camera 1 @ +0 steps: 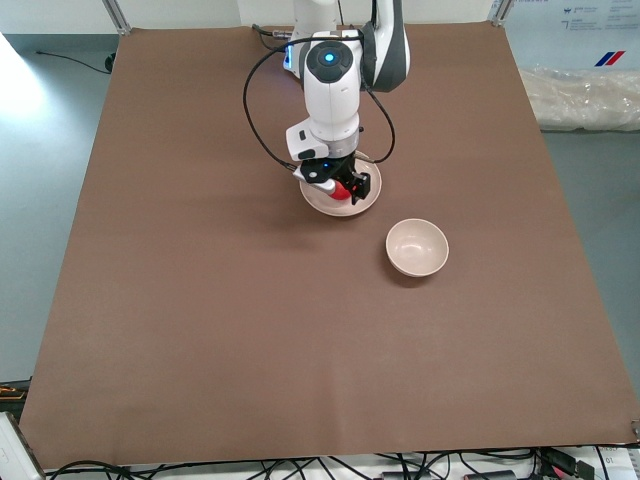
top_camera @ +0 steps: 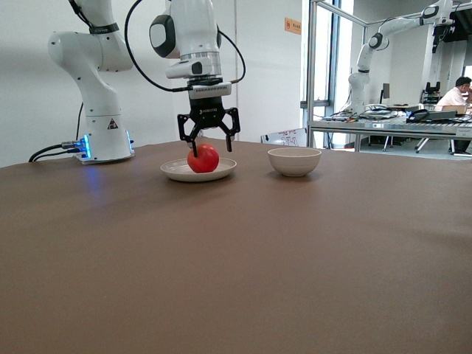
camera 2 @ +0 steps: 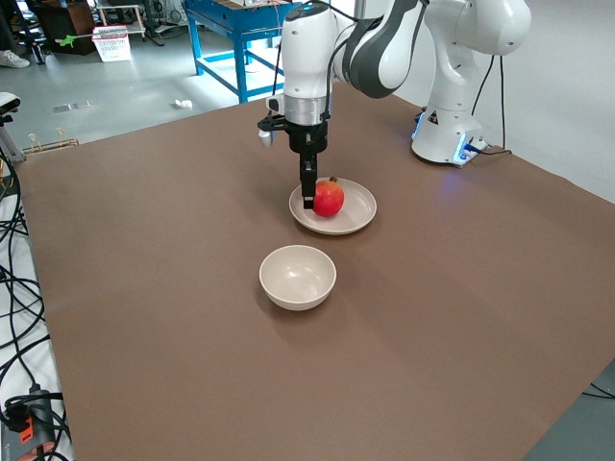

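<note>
A red apple (top_camera: 203, 161) rests on a pale round plate (top_camera: 177, 171); in the right view the apple (camera 2: 331, 198) sits near the plate's middle. My black gripper (top_camera: 212, 147) hangs over the plate, open, its two fingers on either side of the apple's upper part in the top view, the right one clear of it. In the left view the arm hides much of the apple and plate. An empty cream bowl (camera 1: 417, 247) stands apart from the plate, nearer the left view's camera.
The brown table (camera 1: 250, 330) is otherwise bare, with wide free room. The arm's base (camera 2: 445, 134) stands at the back edge beside the plate. Cables run along the outside edge of the table.
</note>
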